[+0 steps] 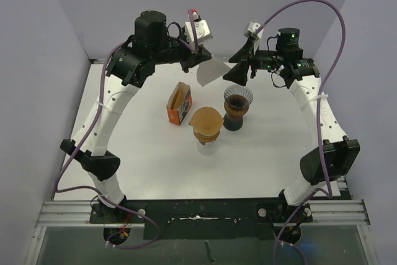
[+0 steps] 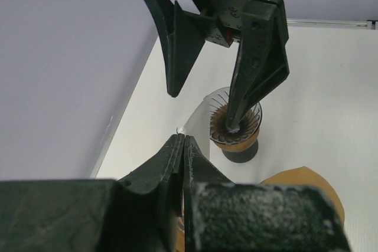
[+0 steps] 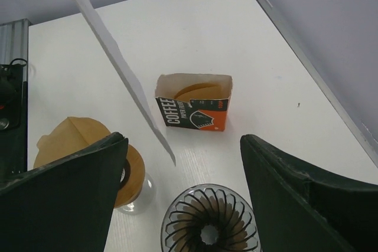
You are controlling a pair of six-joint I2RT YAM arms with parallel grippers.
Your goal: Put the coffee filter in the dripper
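Note:
A thin white paper filter (image 1: 211,71) hangs above the table, with its upper edge pinched in my left gripper (image 1: 198,60). Edge-on in the right wrist view, the filter (image 3: 127,75) reaches down into the gap of my right gripper. Those right fingers (image 2: 260,57) stand apart; whether either touches the paper I cannot tell. Below them is the clear ribbed dripper (image 3: 209,219), resting on a brown and dark base. In the left wrist view my left gripper is closed, with the filter beyond its tips.
Left of the dripper, a brown paper cone (image 1: 206,119) sits in a clear holder. An open coffee filter box (image 1: 179,103) with brown papers inside lies behind it to the left. Free white table spreads across the front and the right.

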